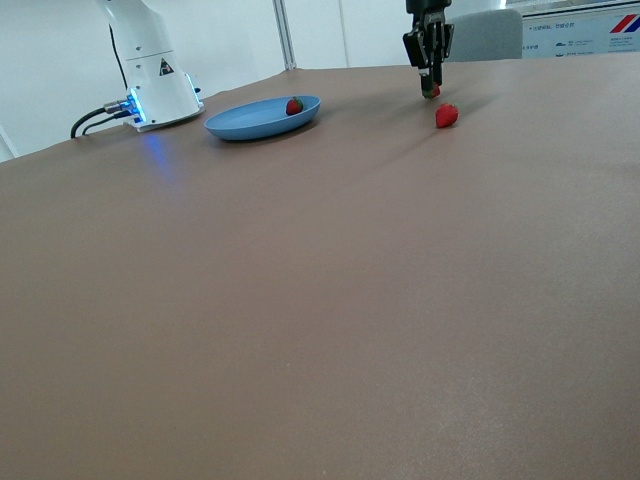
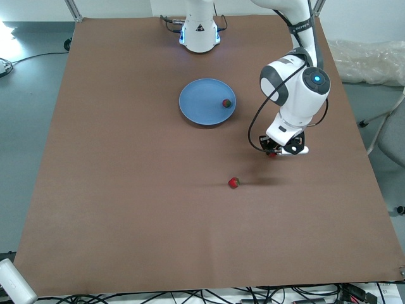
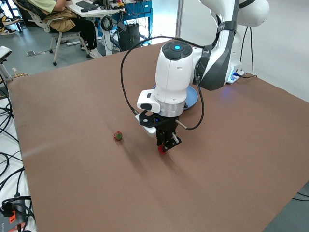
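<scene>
A blue plate [image 2: 201, 100] holds a strawberry [image 2: 226, 103]; in the top view the plate [image 1: 250, 122] carries it at its right side. A loose strawberry [image 2: 233, 182] lies on the brown table [image 2: 145, 209], also seen as a red berry [image 1: 446, 115] and, in the right view, a small berry [image 3: 118, 136]. My gripper [image 1: 432, 85] is low over the table, right of the plate in the left and top views, with another strawberry [image 3: 161, 149] at its fingertips. Whether the fingers are closed on that berry is hard to tell.
The arm's base [image 2: 200, 35] stands at the table's back, with cables. The left and near parts of the tabletop are clear. A grey chair [image 2: 395, 133] stands beside the right edge, and cables run along the front edge.
</scene>
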